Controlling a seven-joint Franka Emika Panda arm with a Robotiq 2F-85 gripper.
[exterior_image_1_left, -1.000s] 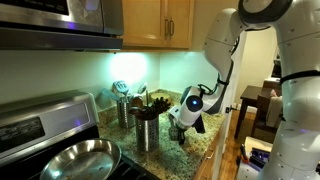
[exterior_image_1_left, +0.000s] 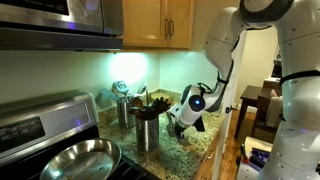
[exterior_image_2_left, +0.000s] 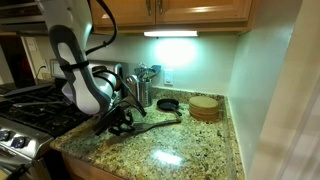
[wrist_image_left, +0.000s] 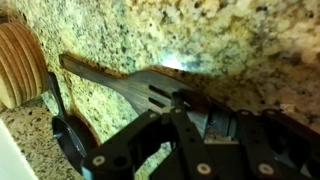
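A dark slotted spatula (wrist_image_left: 140, 88) lies on the speckled counter in the wrist view, its thin handle pointing to the upper left. My gripper is down at the head end of the spatula, shut on the edge of that head; the fingers partly hide the contact. In exterior view 2 the gripper (exterior_image_2_left: 119, 130) is low over the counter, with the spatula (exterior_image_2_left: 157, 126) stretching away to its right. Exterior view 1 shows the gripper (exterior_image_1_left: 178, 131) close to the countertop, where the spatula is hard to make out.
A metal canister (exterior_image_1_left: 147, 133) full of utensils stands left of the arm, with another metal utensil holder behind. A small black pan (wrist_image_left: 72, 138) and a stack of round wooden boards (wrist_image_left: 18, 65) sit past the handle. The front right counter (exterior_image_2_left: 200, 155) is clear.
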